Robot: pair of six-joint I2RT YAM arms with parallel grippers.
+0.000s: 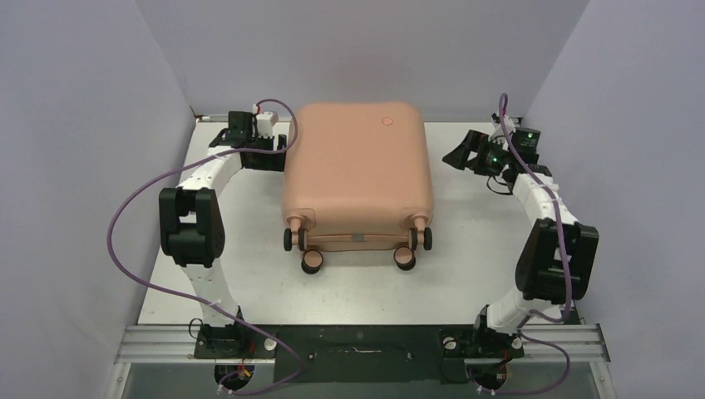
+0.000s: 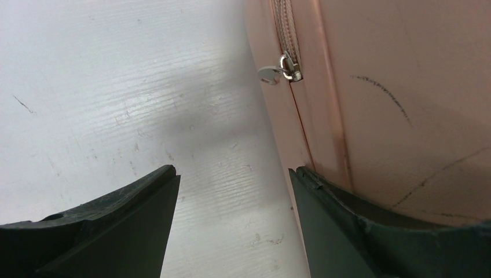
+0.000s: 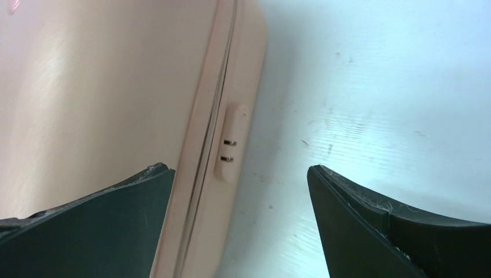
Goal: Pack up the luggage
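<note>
A closed pink suitcase (image 1: 357, 162) lies flat in the middle of the table, wheels toward the front. My left gripper (image 1: 276, 148) is at its upper left side, open and empty; in the left wrist view a zipper pull (image 2: 269, 73) is just above and between its fingers. My right gripper (image 1: 465, 154) is raised off the suitcase's right side, open with nothing between its fingers. In the right wrist view the suitcase's seam and a side piece with two small dark slots (image 3: 231, 142) show.
Bare table (image 1: 470, 258) lies right, left and in front of the suitcase. Walls stand at the back and both sides. Purple cables loop over both arms.
</note>
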